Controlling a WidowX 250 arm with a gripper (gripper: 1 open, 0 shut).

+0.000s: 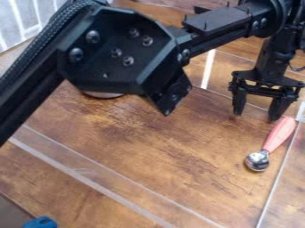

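My gripper (258, 104) stands open at the right, its two fingers pointing down with nothing between them, just above and left of a pink-handled utensil (277, 135) with a rounded steel head, which lies on the wooden table (143, 169). The large black arm crosses the upper left and hides nearly all of the steel pot (102, 93), of which only a small part shows beneath it.
A blue object (38, 222) sits at the bottom-left edge. Pale strips run across the table. The middle and lower middle of the table are clear.
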